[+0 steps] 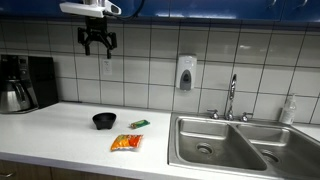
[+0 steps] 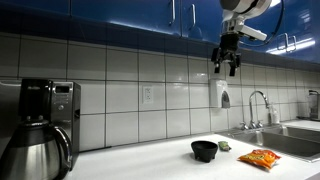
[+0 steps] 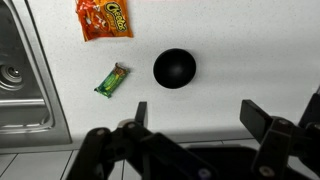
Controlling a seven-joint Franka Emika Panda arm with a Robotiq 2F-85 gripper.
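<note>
High above the white counter hangs my gripper, pointing down and open with nothing between its fingers. In the wrist view its two dark fingertips show wide apart. Below it on the counter sits a small round black bowl, upright and looking empty. A green wrapped bar lies beside the bowl, on the side towards the sink. An orange Cheetos bag rests flat near the counter's front, apart from the bowl and the bar.
A double steel sink with a faucet takes up the right. At the left end stands a coffee maker. A soap dispenser hangs on the tiled wall, with blue cabinets overhead. Counter left of the bowl is clear.
</note>
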